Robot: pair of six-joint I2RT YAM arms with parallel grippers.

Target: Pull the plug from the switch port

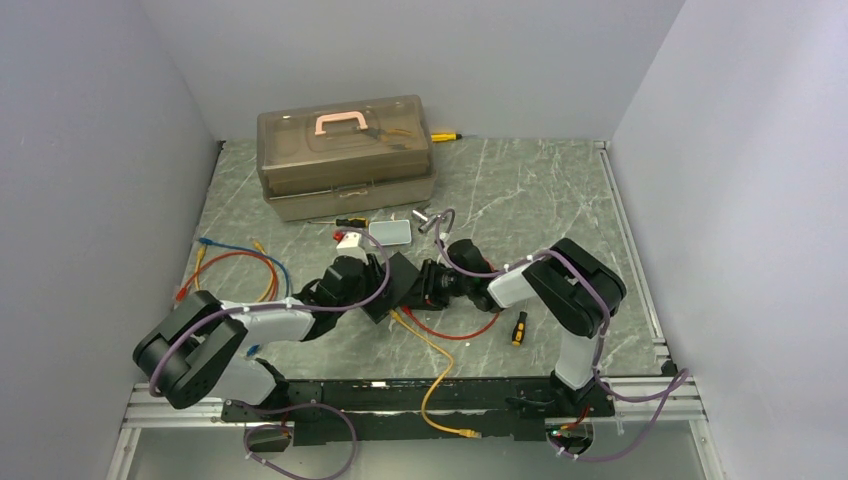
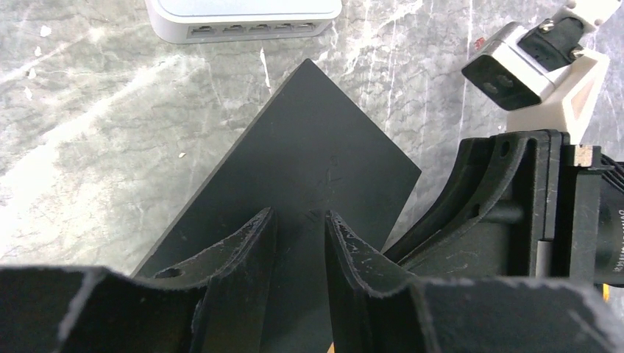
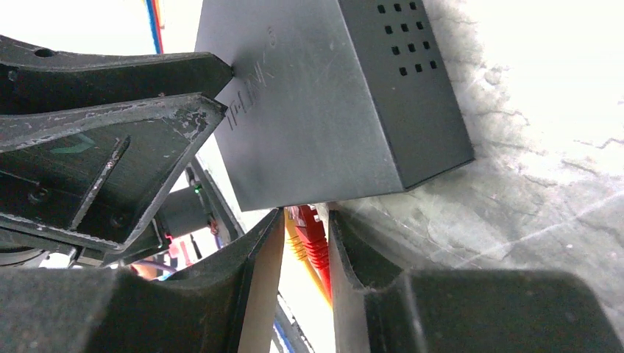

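Observation:
The black switch box [image 1: 403, 271] lies turned at an angle on the grey table, between both grippers. In the right wrist view, a red plug [image 3: 307, 218] meets the front edge of the switch [image 3: 316, 125], a yellow cable [image 3: 295, 243] beside it. My right gripper is part open, its fingertips on either side of the red plug; whether they touch it I cannot tell. My left gripper hangs over the top face of the switch [image 2: 331, 162], part open with a gap between its fingers.
A small white device [image 1: 390, 232] stands just behind the switch, and a brown toolbox [image 1: 345, 190] farther back. Loose cables [image 1: 268, 258] lie at left, a screwdriver [image 1: 519, 329] at right. The yellow cable [image 1: 452, 362] runs over the table's front edge.

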